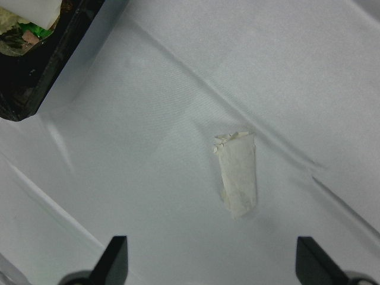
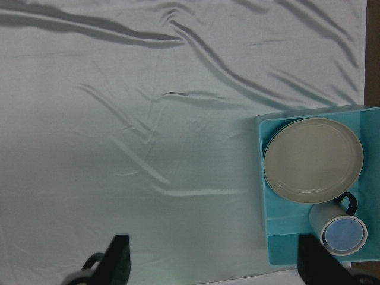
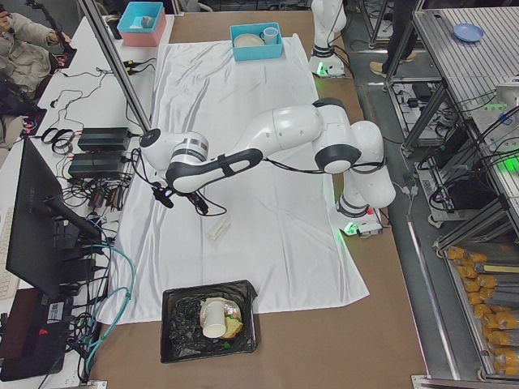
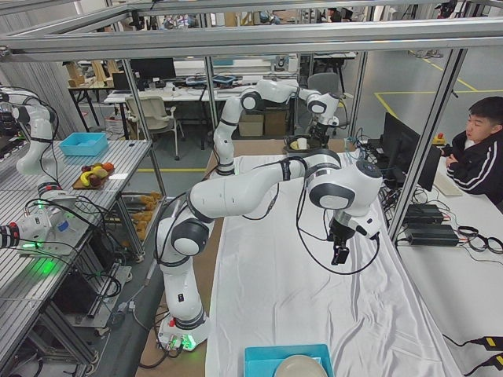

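A crumpled, pale paper strip (image 3: 217,228) (image 1: 236,172) lies on the white cloth. My left gripper (image 3: 182,203) hangs above the cloth near it, open with nothing between its fingers. A black lined bin (image 3: 174,340) (image 1: 32,89) at the cloth's edge holds a white cup (image 3: 213,322) and food scraps. My right gripper (image 4: 340,251) is over the cloth at the other end, open and empty, beside a blue tray (image 2: 264,225) that holds a plate (image 2: 312,157) and a mug (image 2: 341,231).
A monitor (image 3: 32,235), cables and electronics line one side of the cloth. A metal-topped bench (image 3: 454,57) stands on the other side, beyond a gap. The middle of the cloth is mostly clear.
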